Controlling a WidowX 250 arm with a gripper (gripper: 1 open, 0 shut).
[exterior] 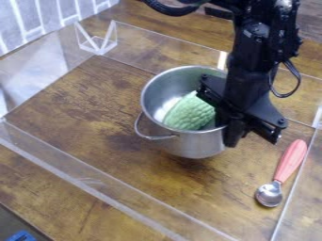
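Observation:
A steel pot point(185, 141) with a wire handle stands in the middle-right of the wooden table, holding a green textured item point(189, 115). The black gripper point(232, 134) comes down over the pot's right side, its fingertips at or just by the rim. Whether anything is between the fingers is hidden.
A scoop with a pink handle point(291, 162) lies at the right. Clear plastic walls border the wooden work area point(82, 113), whose left part is free. A pale brick-patterned surface with white lines point(32, 19) is at the upper left.

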